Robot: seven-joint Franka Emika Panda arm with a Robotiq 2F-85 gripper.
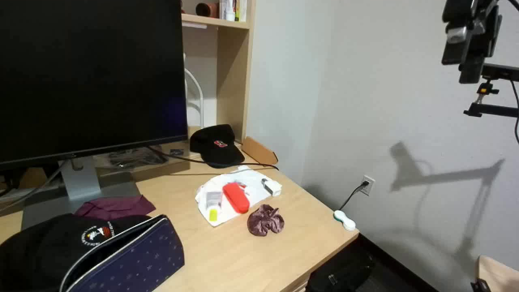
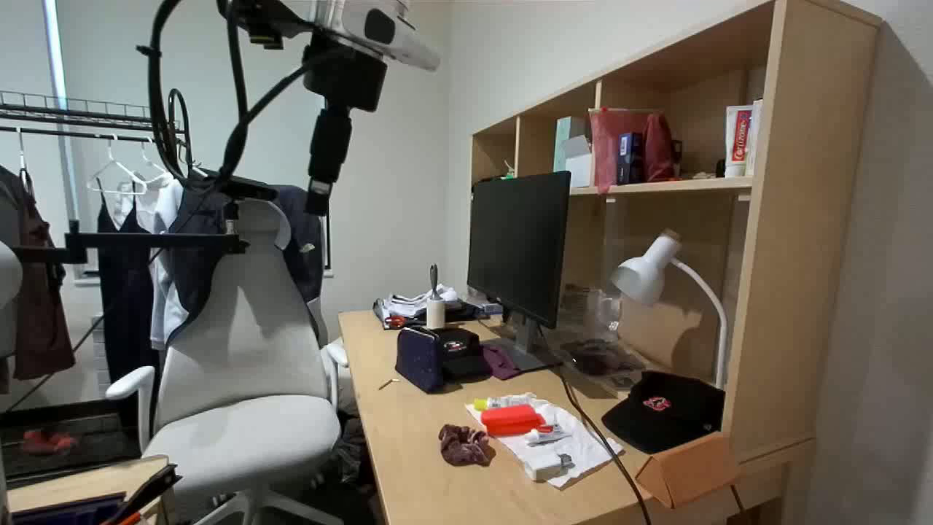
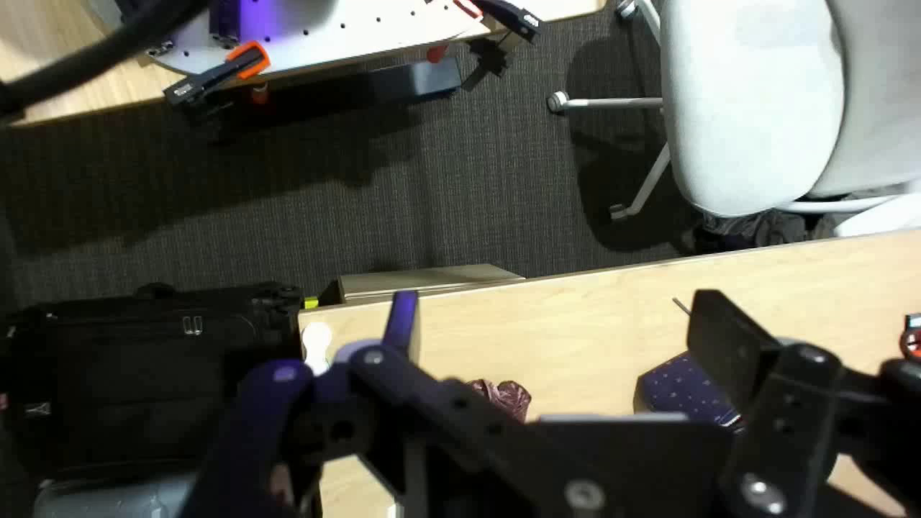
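Observation:
High above the desk, my gripper stands open, its two fingers wide apart and nothing held between them. Exterior view 1 shows the gripper (image 1: 469, 68) at the top right, well clear of the desk; in exterior view 2 it hangs pointing down at upper left. On the desk lies a mauve velvet scrunchie (image 1: 265, 220), beside a white cloth (image 1: 258, 181). Resting on that cloth are a red case (image 1: 236, 197), a small white box (image 2: 544, 467), a white tube (image 2: 547, 434) and a yellow-capped item (image 1: 213, 214). My gripper's body hides most of these in the wrist view.
A navy pouch (image 1: 134, 260) and a black cap stand near the monitor (image 1: 92, 73). Another black cap (image 1: 216, 146) sits by the shelf. A contact lens case (image 1: 344, 220) is at the desk corner. A cable crosses beside the cloth. Bare desk lies in front of the scrunchie.

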